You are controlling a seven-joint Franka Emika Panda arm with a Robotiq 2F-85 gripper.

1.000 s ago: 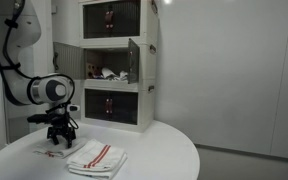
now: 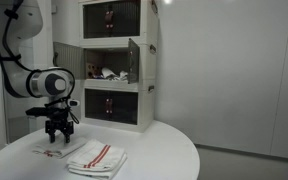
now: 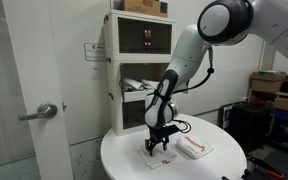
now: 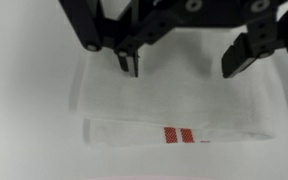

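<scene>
My gripper is over a white cloth (image 4: 174, 100) with its fingers apart. Nothing shows between them in the wrist view. Two red woven marks lie near that cloth's lower edge. In exterior view 1 the gripper (image 2: 60, 138) is just above the cloth (image 2: 46, 151) at the left of the round table; whether the fingertips touch it I cannot tell. A second white cloth (image 2: 98, 158), folded and marked with red stripes, lies beside it. Exterior view 2 has the cloth (image 3: 158, 161) under the gripper (image 3: 155, 151) and the striped cloth (image 3: 195, 146) to the right.
A white cabinet (image 2: 146, 85) stands at the table's back, its middle compartment open with items inside. Its small door (image 2: 134, 61) sticks out. The right side of the white table (image 2: 164, 152) is clear.
Both cloths lie in about the same places.
</scene>
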